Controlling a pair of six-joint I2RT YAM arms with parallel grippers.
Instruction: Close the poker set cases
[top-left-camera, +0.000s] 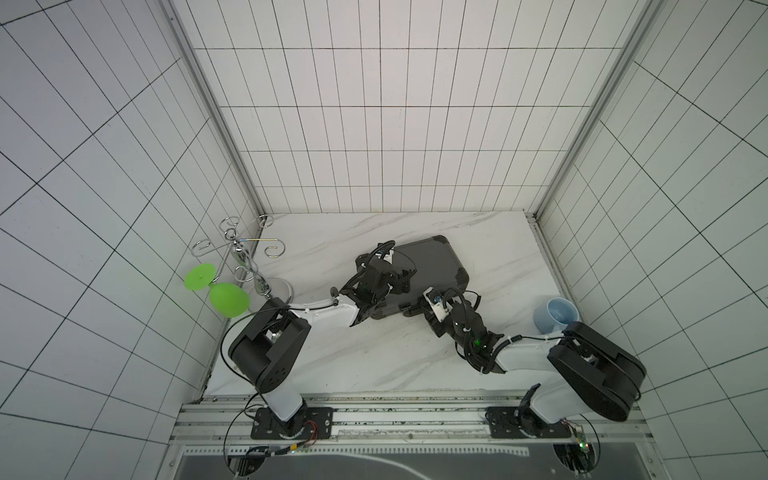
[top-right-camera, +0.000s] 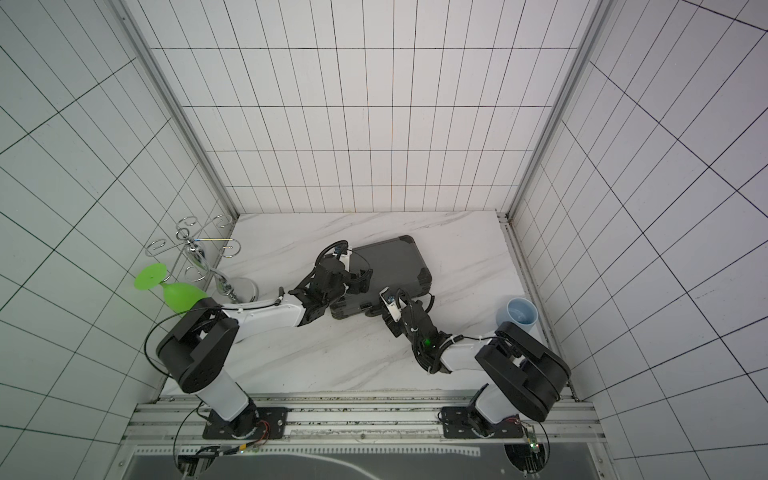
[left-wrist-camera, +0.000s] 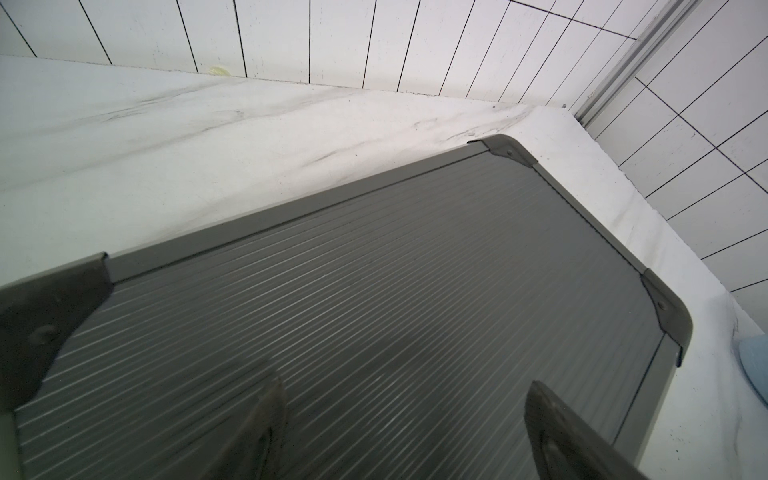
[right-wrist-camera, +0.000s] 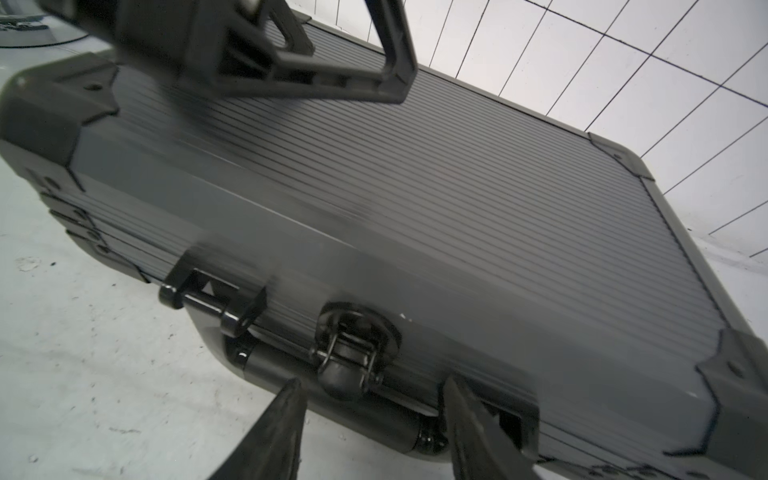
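Observation:
The dark grey ribbed case (top-left-camera: 436, 254) lies on the table with its lid down. On its front, in the right wrist view, a black latch (right-wrist-camera: 349, 352) sits above the handle (right-wrist-camera: 312, 400); the latch's flap hangs down over the seam, but whether it is locked I cannot tell. My right gripper is at this front side, its fingers spread to either side of the latch with a gap between them. Over the lid stands my left gripper, open, nothing between its fingers; whether it touches the lid is unclear.
A blue cup (top-left-camera: 556, 314) stands at the right by the right forearm. At the left is a metal stand (top-left-camera: 240, 248) with one green glass (top-left-camera: 229, 299) hanging from it. White tabletop is free behind and in front of the case.

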